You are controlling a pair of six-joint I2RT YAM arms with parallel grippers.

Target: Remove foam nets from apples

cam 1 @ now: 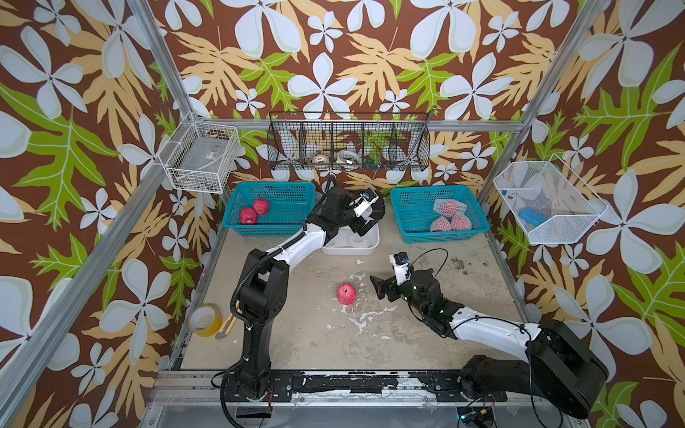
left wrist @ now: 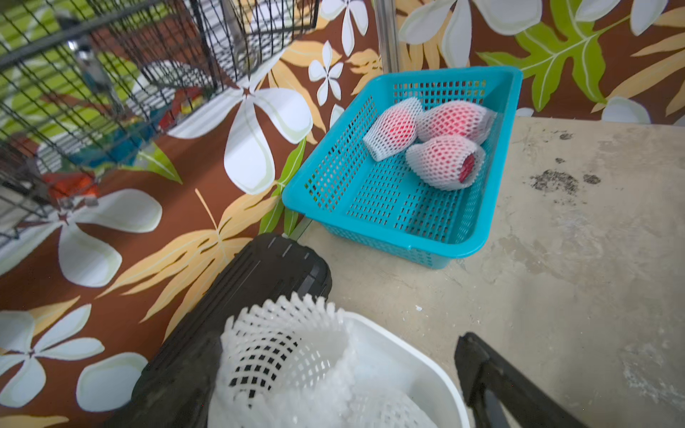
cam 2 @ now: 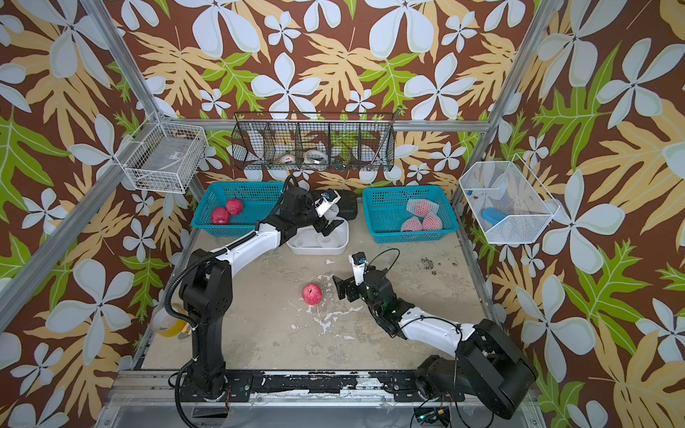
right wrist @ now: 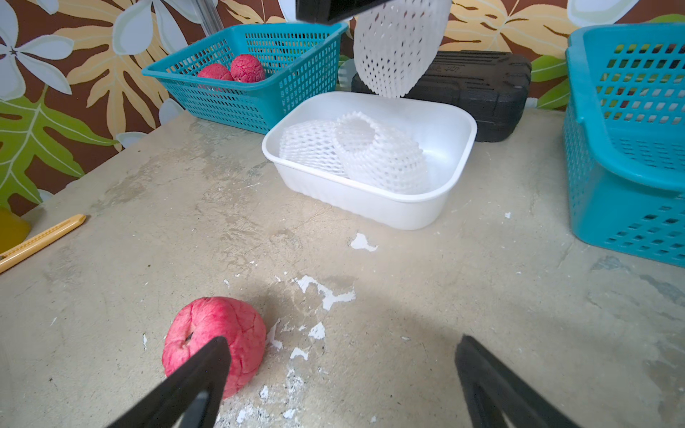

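A bare red apple (right wrist: pixel 228 335) lies on the table, left of my right gripper, which is open and empty. Over the white tray (right wrist: pixel 428 203), my left gripper stands open. A loose white foam net (right wrist: pixel 399 50) hangs at one of its fingers, above the tray; whether it clings there is hard to tell. More empty nets (right wrist: pixel 378 149) lie inside the tray. The right teal basket (cam 1: pixel 421 232) holds three apples in nets (left wrist: pixel 446 160). Two bare apples (cam 1: pixel 247 215) sit in the left teal basket (cam 1: pixel 271 229).
A black case (right wrist: pixel 492 89) lies behind the white tray. Above the back edge hangs a wire rack (cam 1: pixel 342 146). A yellow tape roll (cam 1: pixel 205 321) and a yellow cutter (right wrist: pixel 42 242) are at the left edge. The front of the table is mostly clear.
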